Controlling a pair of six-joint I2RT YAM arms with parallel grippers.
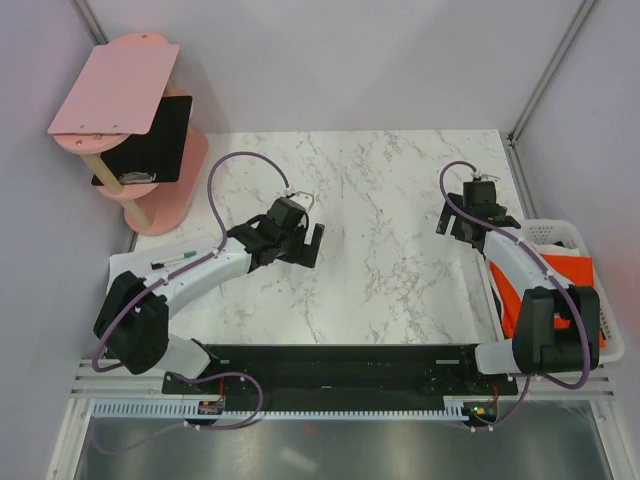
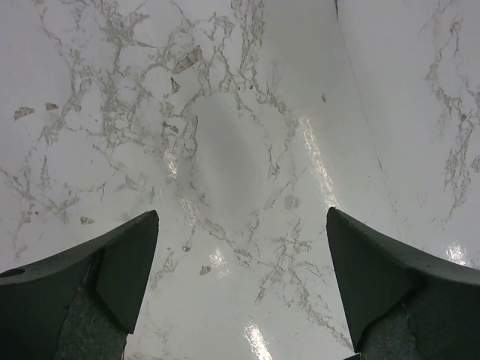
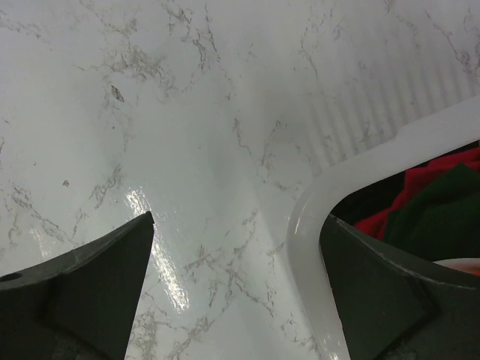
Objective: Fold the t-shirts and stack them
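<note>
Orange-red cloth (image 1: 565,270) lies in a white basket (image 1: 612,330) at the table's right edge. In the right wrist view, red cloth (image 3: 420,182) and dark green cloth (image 3: 435,206) show past the basket's rim. How many shirts are in there is hidden. My right gripper (image 1: 452,222) is open near the basket's far left corner; one of its fingers (image 3: 397,292) overlaps the rim in its wrist view. Over the bare table, left of centre, my left gripper (image 1: 305,246) stands open, with only marble surface between its fingers in the left wrist view.
A pink and wooden stand (image 1: 185,190) occupies the back left, with a flat black item (image 1: 150,150) on its lower level. White sheet-like material with a green marker (image 1: 180,257) lies at the left. The table's middle (image 1: 390,250) is clear.
</note>
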